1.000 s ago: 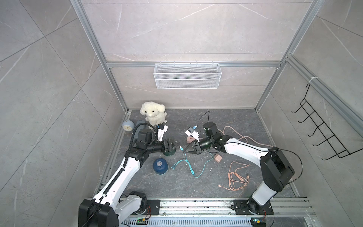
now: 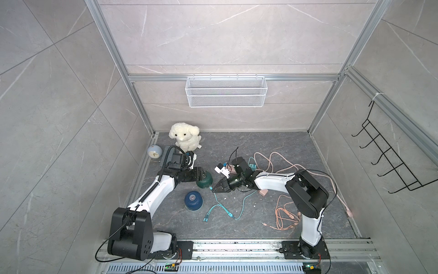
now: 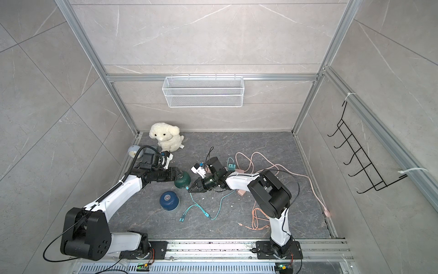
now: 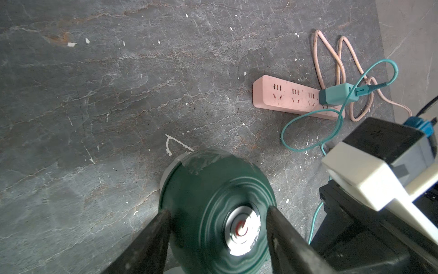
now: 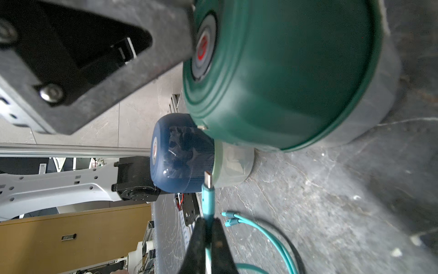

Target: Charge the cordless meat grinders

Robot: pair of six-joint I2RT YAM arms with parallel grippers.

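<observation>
The green grinder (image 4: 205, 182) sits between my grippers, its lid button facing up. My left gripper straddles the lid with fingers apart; contact is unclear. In the right wrist view my right gripper is shut on a cyan cable, its metal-tipped plug (image 5: 207, 185) standing out beside the green grinder's side, where a small port shows. The blue grinder (image 2: 193, 201) stands nearer the front. A pink power strip (image 4: 282, 93) carries a cyan plug (image 4: 337, 94).
A plush dog (image 2: 184, 137) and small clock (image 2: 154, 152) sit at the back left. Orange cables (image 2: 285, 217) lie at the front right. A wire basket (image 2: 225, 91) hangs on the back wall.
My right gripper has moved left and down with the cable toward the green grinder. The left arm has shifted slightly, its gripper staying at that grinder.
</observation>
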